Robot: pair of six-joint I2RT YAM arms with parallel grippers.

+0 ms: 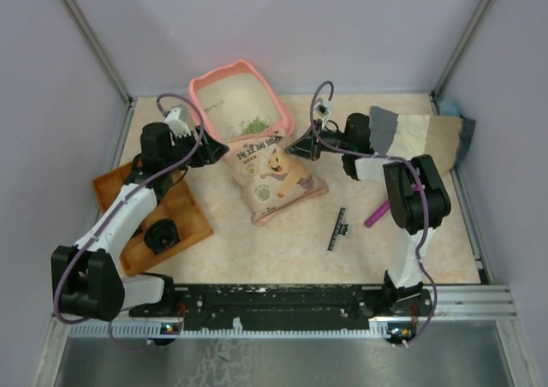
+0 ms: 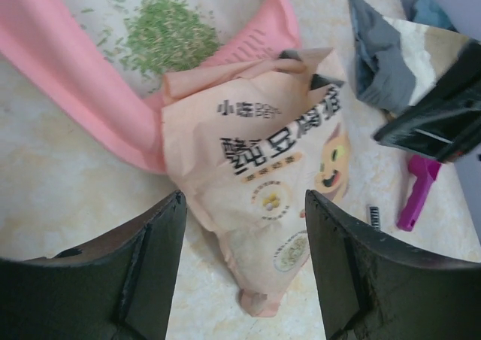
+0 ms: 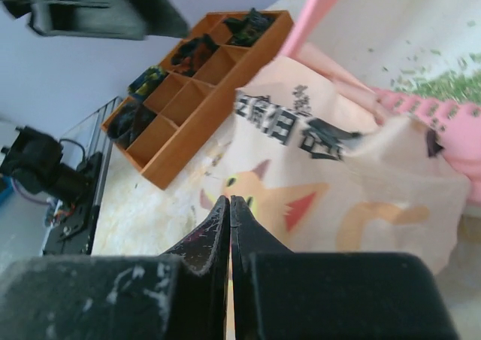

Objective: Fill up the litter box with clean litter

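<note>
The litter bag (image 1: 272,177) lies on the table, its top edge crumpled against the front rim of the pink litter box (image 1: 282,100), which holds a small green patch on its pale floor. In the left wrist view the bag (image 2: 255,189) sits below the box. My left gripper (image 1: 214,147) is open above the bag's upper left, empty. My right gripper (image 1: 301,150) is over the bag's upper right, shut with nothing visible between its fingers; in the right wrist view its fingertips (image 3: 224,212) are together in front of the printed cat.
A wooden compartment box (image 1: 197,224) lies at left with dark items inside. At right are cloths (image 1: 415,134), a purple scoop (image 1: 378,211) and a black tool (image 1: 336,229). The table between bag and front edge is clear.
</note>
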